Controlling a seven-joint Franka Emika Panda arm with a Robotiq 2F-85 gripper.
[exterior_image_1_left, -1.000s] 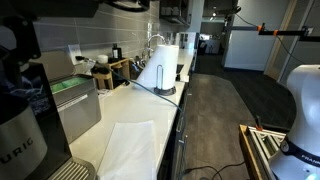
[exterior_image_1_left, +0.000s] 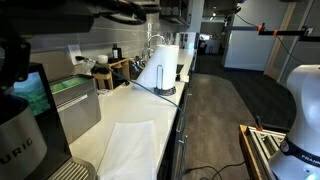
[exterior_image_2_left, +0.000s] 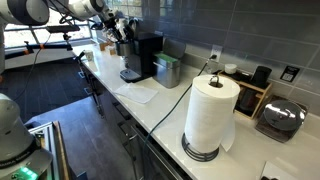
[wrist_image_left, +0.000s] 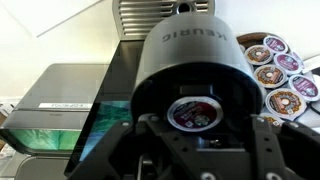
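Note:
In the wrist view, a coffee pod (wrist_image_left: 195, 114) with a dark printed lid sits between the dark fingers of my gripper, which is shut on it. The pod is right at the front of the silver Keurig head (wrist_image_left: 192, 48), overlapping its dark opening; whether it touches the machine I cannot tell. Exterior view 1 shows the Keurig's rounded head (exterior_image_1_left: 18, 145) at the lower left, with part of the arm above it. Far off in exterior view 2, the arm reaches the dark coffee machine (exterior_image_2_left: 146, 52); the fingers are too small to make out there.
Several pods (wrist_image_left: 284, 74) stand at the right of the machine in the wrist view. A silver and green box (exterior_image_1_left: 76, 105) is beside the machine. A white towel (exterior_image_1_left: 132, 148) lies on the counter, and a paper towel roll (exterior_image_2_left: 210, 112) stands farther along.
At the upper left of exterior view 1, the dark arm parts have shifted and come lower near the coffee machine. The counter objects have stayed put.

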